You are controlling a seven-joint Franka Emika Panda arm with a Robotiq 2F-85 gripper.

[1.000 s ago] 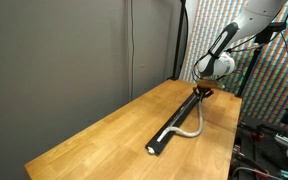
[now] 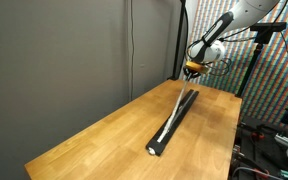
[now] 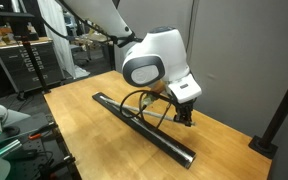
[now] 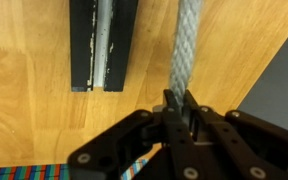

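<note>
A long black channel (image 2: pixel 160 143) lies on the wooden table. My gripper is shut on a pale woven cord (image 4: pixel 187 42), which runs away from the fingertips. In the wrist view the cord passes beside the black channel (image 4: pixel 84 45), whose groove shows a pale strip. From the first exterior view, my gripper (image 2: pixel 187 76) hangs over the channel's far end, and the cord (image 2: pixel 177 103) slopes down from it fairly straight along the channel. In the second exterior view the arm covers part of the cord; the channel's near end (image 3: pixel 184 156) shows bare.
Bare wooden table (image 2: pixel 94 150) spreads around the channel on both sides. A tall grey panel (image 2: pixel 64 75) stands along one side. A patterned, coloured strip (image 4: pixel 24 172) edges the bottom of the wrist view.
My gripper has moved left and up in the first exterior view, carrying the cord with it. The cord's bow, which lay right of the channel, has straightened and swung left over it.
</note>
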